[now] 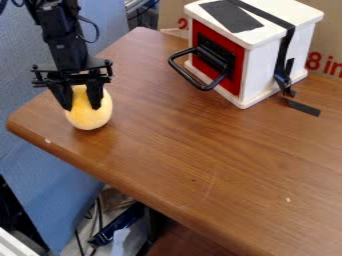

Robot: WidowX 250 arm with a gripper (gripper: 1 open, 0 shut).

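Note:
A round pale yellow object [90, 116] rests on the wooden table [201, 170] near its left edge. My black gripper [79, 98] reaches down from the upper left, its fingers around the top of the yellow object. Whether they are closed tight on it is hard to tell at this size.
A white box [258, 20] with a red front, a black handle and black straps stands at the back right. Cardboard with red print is behind it. The middle and front of the table are clear. The table's left edge drops off beside the yellow object.

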